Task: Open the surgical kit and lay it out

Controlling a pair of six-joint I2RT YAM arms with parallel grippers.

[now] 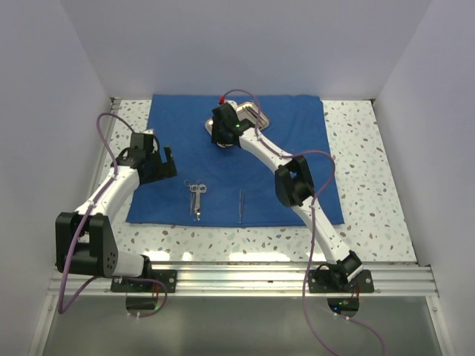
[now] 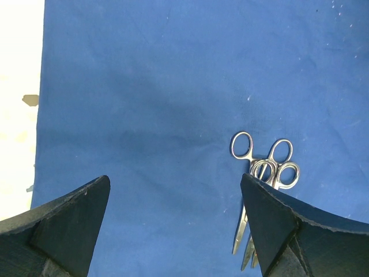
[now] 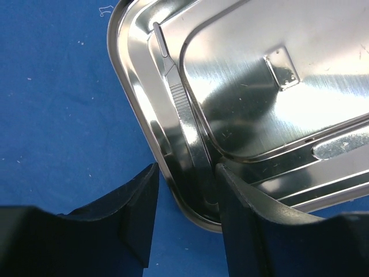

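Note:
My right gripper is over the near-left end of the steel tray (image 3: 277,104), part open, its fingertips around the lower end of a scalpel handle (image 3: 185,118) lying along the tray's narrow compartment. Another steel instrument (image 3: 340,144) lies in the tray's side slot. My left gripper stands open over the blue cloth (image 2: 132,86) at the left, nothing between its fingers. Scissor-handled instruments (image 2: 279,173) lie in a group near it, their lower parts partly behind a finger.
A thin straight instrument (image 1: 241,206) lies at the front middle of the cloth. The cloth's right part and back-left part are clear. Speckled table surface (image 1: 371,178) borders the cloth, with walls beyond.

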